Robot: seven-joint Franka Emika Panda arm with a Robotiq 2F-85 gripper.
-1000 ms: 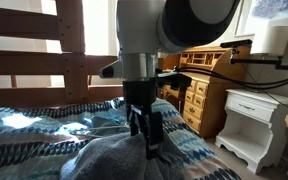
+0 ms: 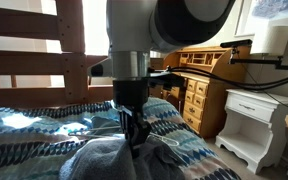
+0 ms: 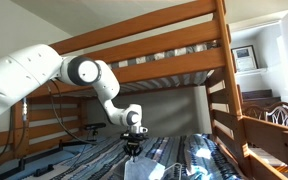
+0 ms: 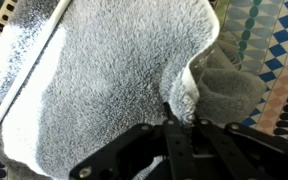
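A grey towel (image 4: 104, 90) fills most of the wrist view, with a pinched fold rising between the fingers of my gripper. In exterior view 1 my gripper (image 2: 135, 140) points down and is shut on the top of the grey towel (image 2: 109, 162), which is drawn up into a peak beneath it. The towel's lower part is cut off by the frame edge. From exterior view 2, my gripper (image 3: 134, 148) appears small above the towel (image 3: 139, 169).
A patterned bedspread (image 2: 24, 150) lies under the towel. A thin white bar (image 4: 29, 68) crosses the towel's left side. Wooden bed rails (image 2: 74, 50) stand behind, and an upper bunk (image 3: 154, 70) hangs overhead. A white nightstand (image 2: 249, 120) is at the right.
My gripper has shifted slightly left and up in exterior view 1. Beneath it the towel is now pulled into a higher peak.
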